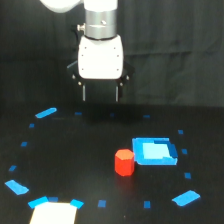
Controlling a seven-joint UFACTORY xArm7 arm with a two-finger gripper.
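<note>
High above the far part of the black table hangs my gripper (100, 98), pointing down. Its dark fingers are hard to make out against the dark curtain, but they stand apart, with nothing visible between them. A red block (124, 162) with a roughly six-sided outline lies right of centre, well below and nearer than the gripper. Just behind it and to its right is a blue square frame or shallow tray (140, 143) with a pale inside. The block appears to be outside the tray.
A whitish object (53, 213) is cut off by the bottom edge at left. Flat blue strips (186, 198) and several small blue marks are spread over the table. The table's left and middle are otherwise clear.
</note>
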